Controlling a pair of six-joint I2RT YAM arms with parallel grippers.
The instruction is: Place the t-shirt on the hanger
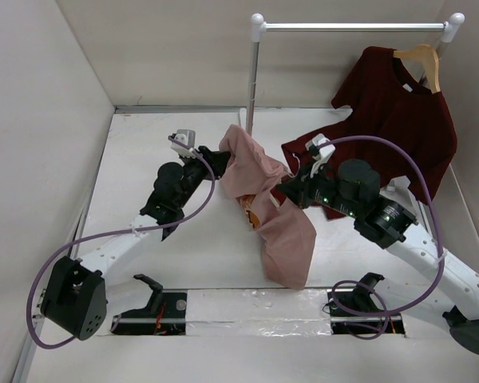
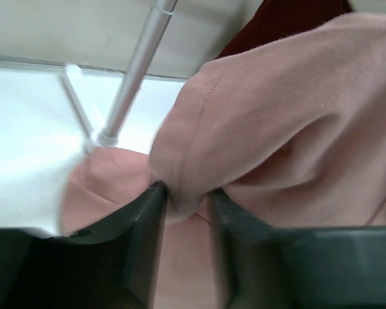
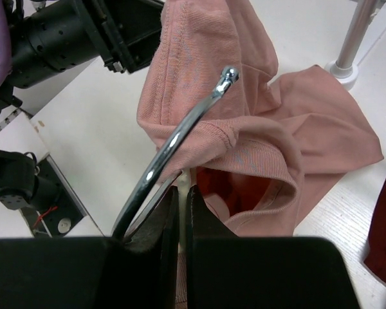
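The pink t-shirt (image 1: pixel 283 247) hangs bunched between my arms, its lower part draped toward the front edge. My right gripper (image 1: pixel 291 187) is shut on a hanger (image 3: pixel 174 148), whose metal hook rises in front of the pink fabric; its lighter body runs into the shirt in the right wrist view. My left gripper (image 1: pixel 223 157) is at the shirt's upper left; in the left wrist view its blurred fingers meet a fold of the fabric (image 2: pixel 244 122), and whether they are closed on it is unclear.
A clothes rack (image 1: pixel 343 27) stands at the back, with a dark red shirt (image 1: pixel 395 136) on a wooden hanger at its right, behind my right arm. The white floor left of my left arm is clear.
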